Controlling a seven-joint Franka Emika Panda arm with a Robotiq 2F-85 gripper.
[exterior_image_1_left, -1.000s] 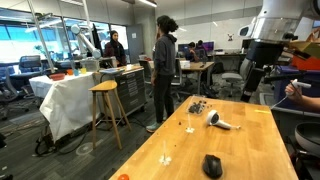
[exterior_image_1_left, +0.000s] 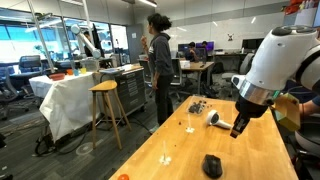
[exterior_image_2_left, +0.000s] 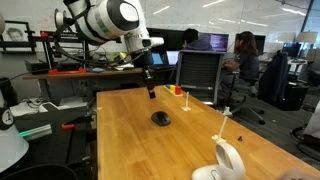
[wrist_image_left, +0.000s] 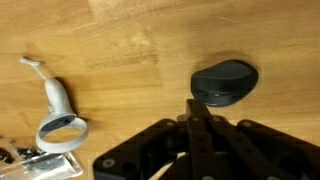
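Note:
A black computer mouse (exterior_image_1_left: 212, 166) lies on the wooden table (exterior_image_1_left: 178, 152). My gripper (exterior_image_1_left: 236, 131) hangs over the table with its fingers pointing down, apart from the mouse. From the wrist, the mouse (wrist_image_left: 224, 83) shows just ahead of the shut gripper, whose fingertips overlap its lower left edge in that view. Nothing shows between the fingers. A white handled device with a ring (wrist_image_left: 62, 122) lies to the left in the wrist view, clear of the fingers.
Small upright white pieces (exterior_image_1_left: 165, 158), stand on the table. A cluster of small dark items (exterior_image_1_left: 198, 106) sits at the far end in exterior view 1. Bare wood surrounds the mouse. A person (exterior_image_1_left: 160, 65) stands beyond the table.
In exterior view 1 my arm has come down and a little to the left, bringing the gripper closer to the table. The mouse and the white device have stayed put.

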